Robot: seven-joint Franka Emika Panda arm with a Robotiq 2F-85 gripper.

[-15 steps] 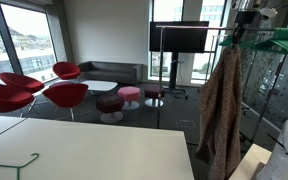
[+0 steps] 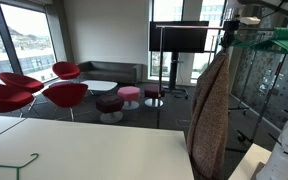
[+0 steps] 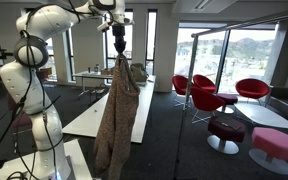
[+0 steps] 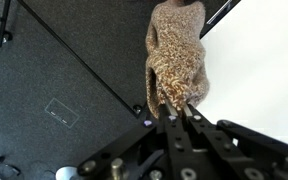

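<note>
A brown knitted garment (image 2: 210, 115) hangs long and bunched from my gripper (image 2: 224, 44), high beside the rail of a clothes rack. In the second exterior view the garment (image 3: 117, 125) drops from the gripper (image 3: 119, 52) down in front of the white table. Looking along the fingers in the wrist view, the gripper is shut on a fold of the brown fabric (image 4: 176, 60). The fabric hides much of the fingertips.
Green hangers (image 2: 274, 42) hang on the rack at the right, near the arm. Another green hanger (image 2: 14, 166) lies on the white table (image 2: 104, 150), which is otherwise largely bare. The rack's thin post (image 2: 160, 80) stands behind the table.
The gripper has moved left in exterior view 1, and the hanging garment has swung left with it. The hanger on the table has stayed in place.
</note>
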